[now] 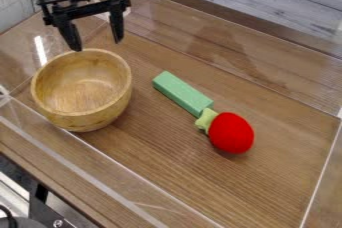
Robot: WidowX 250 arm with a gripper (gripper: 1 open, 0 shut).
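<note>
My gripper (84, 22) is at the top left, dark and open, above and just behind the wooden bowl (82, 102). The bowl is wide, light wood, and looks empty. To its right lie a green rectangular block (182, 92) and a red round object with a pale green top (227, 131), which looks like a toy vegetable or fruit.
The wooden table (261, 42) is clear at the back right and along the front. The table's left edge runs beside the bowl.
</note>
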